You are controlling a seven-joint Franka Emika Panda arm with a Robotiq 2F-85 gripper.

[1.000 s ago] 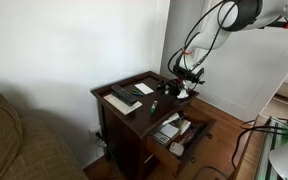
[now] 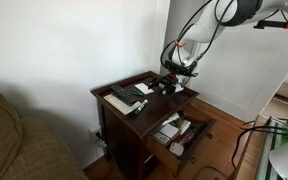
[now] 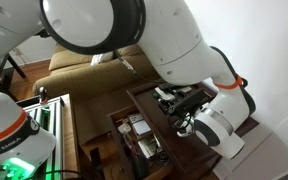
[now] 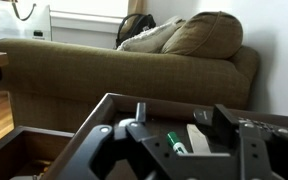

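Observation:
My gripper is held low over the right end of the dark dresser top [image 2: 134,122], its two fingers apart. In the wrist view, no object is gripped between the fingertips. Beyond them on the dresser top lie a green and white marker [image 4: 176,143] and a pale flat thing [image 4: 197,138], partly covered by the right finger. From exterior view 1, the gripper [image 2: 168,80] is small and dark against the items near it, so its fingertips are hard to make out there.
Below the top, an open drawer [image 2: 187,146] holds several papers and small things. A pale sheet [image 2: 121,103] and a dark flat object [image 2: 127,95] lie toward the dresser's left side. A brown couch [image 4: 79,80] stands beyond it; the white wall [image 2: 74,50] is behind.
The arm and gripper have shifted a little to the left in exterior view 1. The drawer stays open as before.

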